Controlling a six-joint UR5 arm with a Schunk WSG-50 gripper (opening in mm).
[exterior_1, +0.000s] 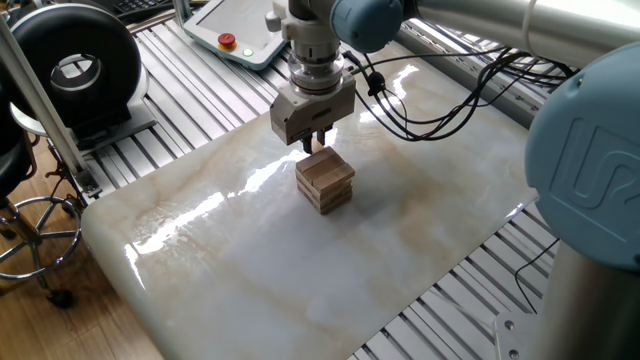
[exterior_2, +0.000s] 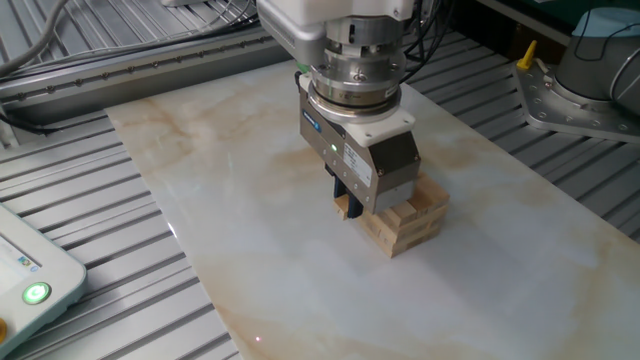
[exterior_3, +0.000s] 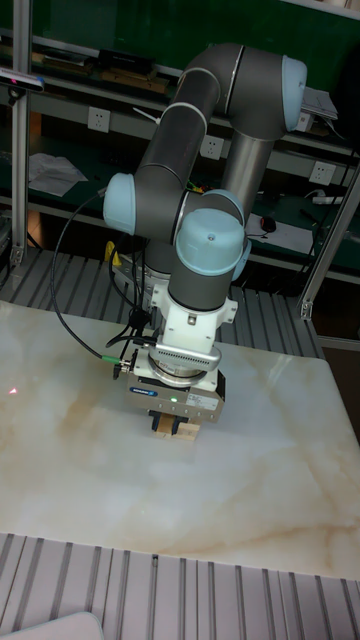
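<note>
Several light wooden blocks make a small layered stack (exterior_1: 325, 182) on the glossy marbled board. My gripper (exterior_2: 347, 203) points down at one side of the stack, its dark fingers low beside the upper layers in exterior view 2. In exterior view 3, a wooden block (exterior_3: 167, 425) fills the space between the two fingers, and the gripper looks shut on it. An end of this block pokes out past the fingers in exterior view 2. Whether it touches the stack or the board is hard to tell, as the gripper body hides part of both.
Around the stack, the marbled board (exterior_1: 240, 290) is bare. A teach pendant (exterior_1: 235, 30) with a red stop button lies on the slatted table. Loose black cables (exterior_1: 440, 125) hang by the arm.
</note>
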